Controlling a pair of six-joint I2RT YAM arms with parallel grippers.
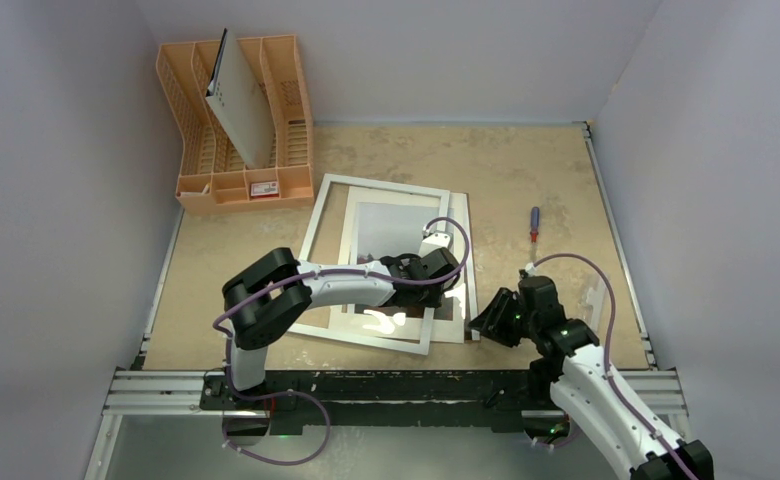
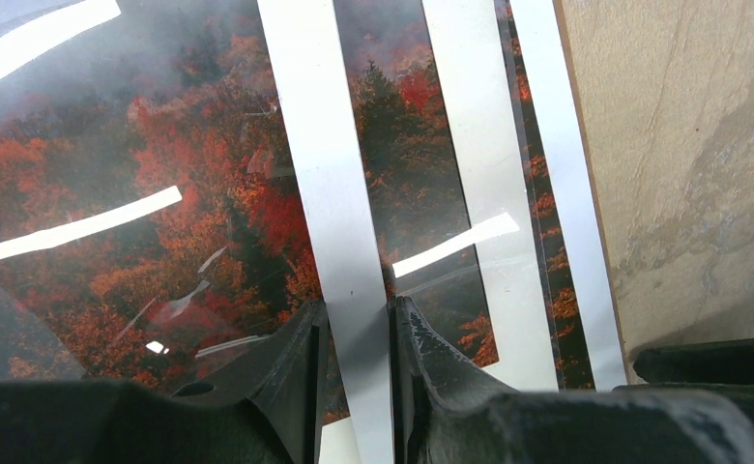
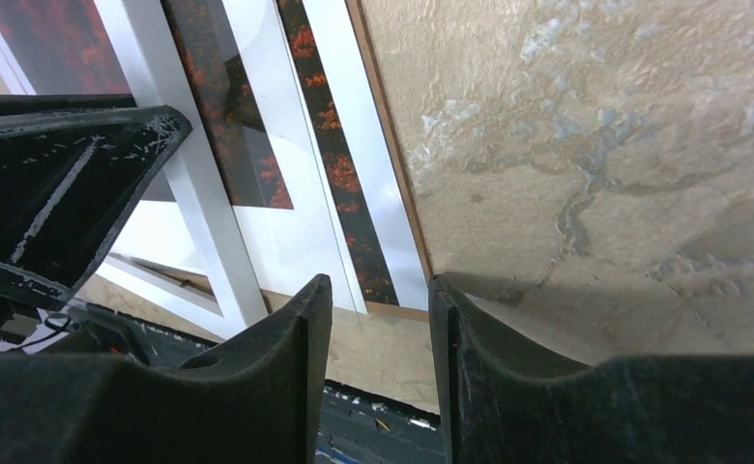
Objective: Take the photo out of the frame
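A white frame (image 1: 316, 215) lies over a white mat and an autumn-forest photo (image 2: 160, 271) under glossy glass or plastic. My left gripper is low over the photo, its fingertips on either side of the frame's white bar (image 2: 325, 145); whether they grip it is unclear. In the right wrist view a thin board edge (image 3: 383, 193) with a photo strip lies at the stack's right. My right gripper is part open at that stack's near corner, one fingertip by the edge, the other left of it.
An orange organiser (image 1: 196, 120) holding a white panel stands at the back left. A screwdriver (image 1: 534, 225) and a clear item (image 1: 594, 300) lie at the right. The back right of the table is clear.
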